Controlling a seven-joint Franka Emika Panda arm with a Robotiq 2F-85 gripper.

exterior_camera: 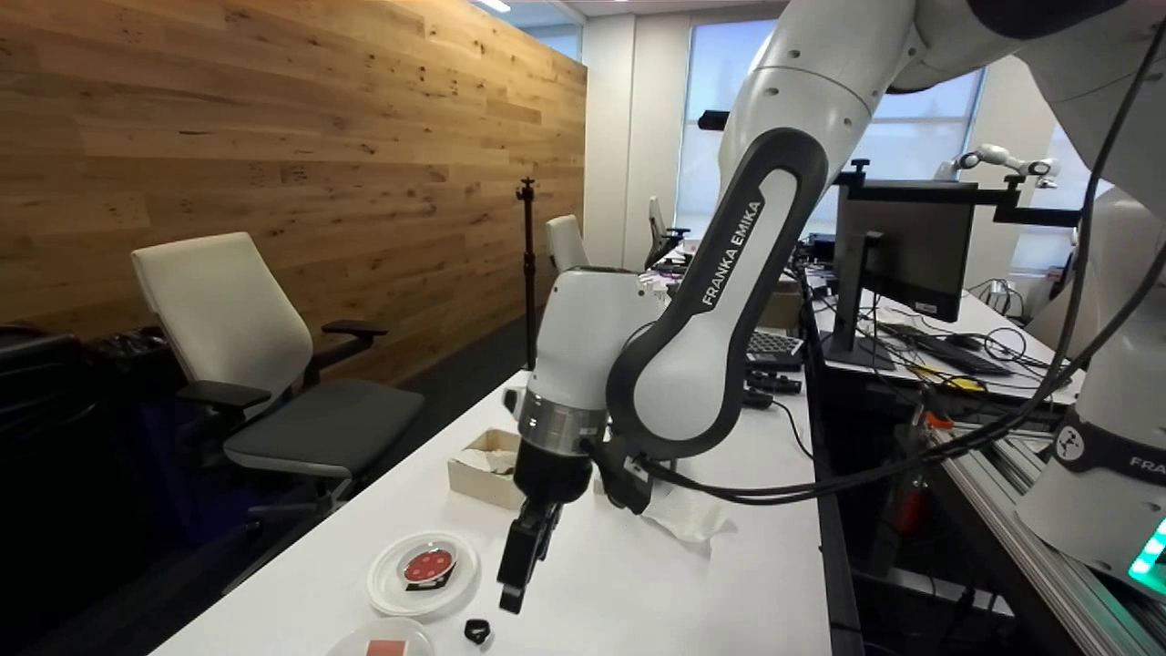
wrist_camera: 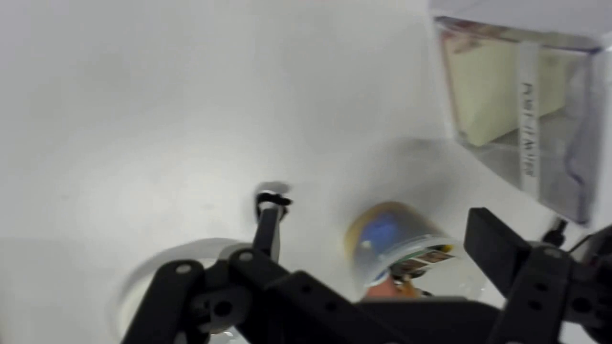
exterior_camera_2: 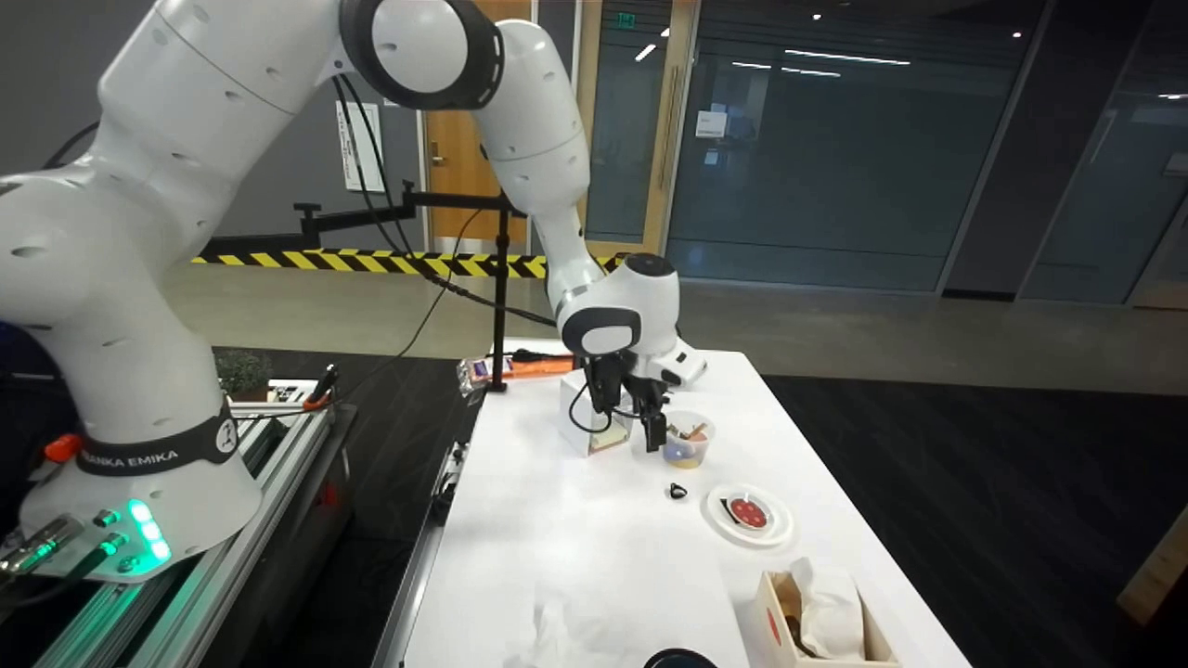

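Note:
My gripper is open, its two fingers far apart with nothing held between them. In exterior view 2 the fingertips (exterior_camera_2: pixel 654 441) hover above the table by a clear cup (exterior_camera_2: pixel 684 442) of small mixed items. A small black item (exterior_camera_2: pixel 677 491) lies on the white table, nearer that camera than the cup. From the wrist, this black item (wrist_camera: pixel 272 200) shows just past the left fingertip, partly covered by it. The cup (wrist_camera: pixel 378 238) appears between the fingers, lower in the view. A white plate (exterior_camera_2: pixel 716 521) carries a red round piece (exterior_camera_2: pixel 748 512).
A clear-fronted white box with a label (wrist_camera: pixel 529 120) stands close to the right finger. An open pale box (exterior_camera: pixel 484 488) with white paper sits farther along the table, near crumpled paper (exterior_camera: pixel 686 514). Bare tabletop (wrist_camera: pixel 143 103) fills the wrist view's upper left.

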